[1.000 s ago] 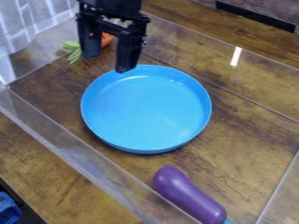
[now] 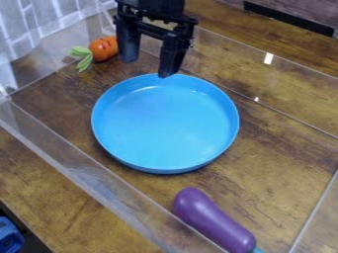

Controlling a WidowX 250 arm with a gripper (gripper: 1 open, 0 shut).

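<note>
My black gripper [image 2: 149, 55] hangs at the top centre, open, with nothing seen between its two fingers, just above the far rim of a round blue plate [image 2: 164, 123]. An orange carrot [image 2: 105, 47] with green leaves lies behind and left of it, beside the left finger. A purple eggplant toy [image 2: 211, 218] lies at the bottom right, apart from the plate.
The wooden surface [image 2: 271, 119] is clear to the right of the plate. Clear walls run along the left and the lower edges. A blue object [image 2: 8, 237] shows at the lower left corner.
My gripper has moved back and to the right over the last second, uncovering more of the carrot. The plate and eggplant have not moved.
</note>
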